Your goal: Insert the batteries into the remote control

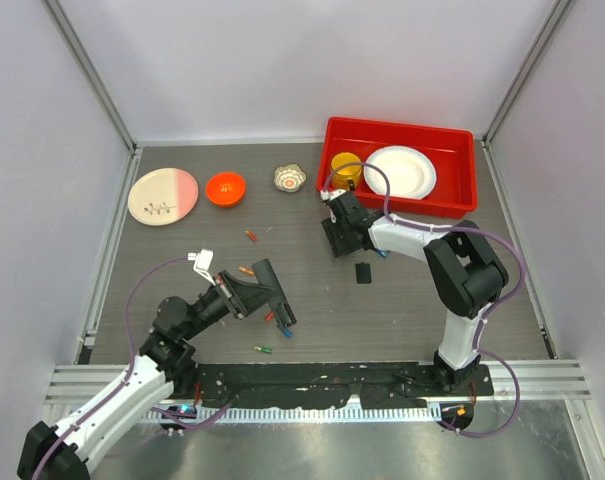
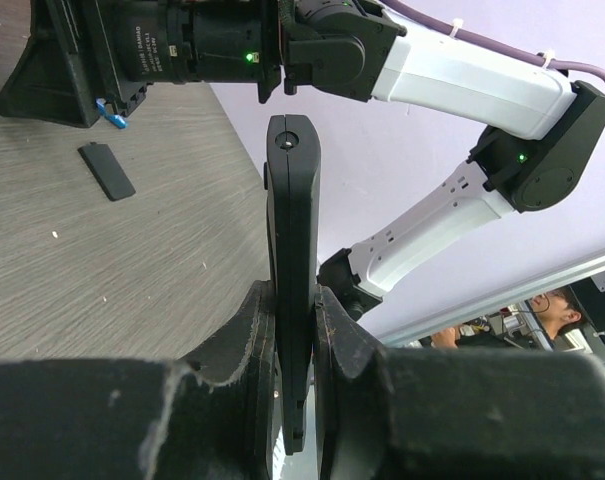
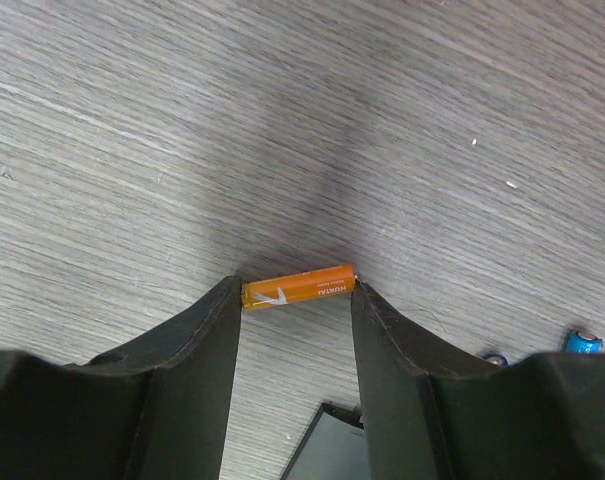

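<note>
My left gripper is shut on the black remote control (image 2: 293, 220), held upright. My right gripper is low over the table, its fingertips at the two ends of an orange battery (image 3: 287, 292); whether they grip it I cannot tell. A small black cover (image 1: 363, 273) lies flat on the table near the right gripper. A blue battery (image 3: 582, 342) lies beside it. More batteries, orange (image 1: 251, 236) and green (image 1: 263, 349), are scattered over the middle and front of the table.
A red tray (image 1: 452, 205) with a white plate and yellow cup stands at the back right. An orange bowl (image 1: 225, 189), a small patterned dish (image 1: 290, 178) and a round board (image 1: 162, 197) lie at the back left.
</note>
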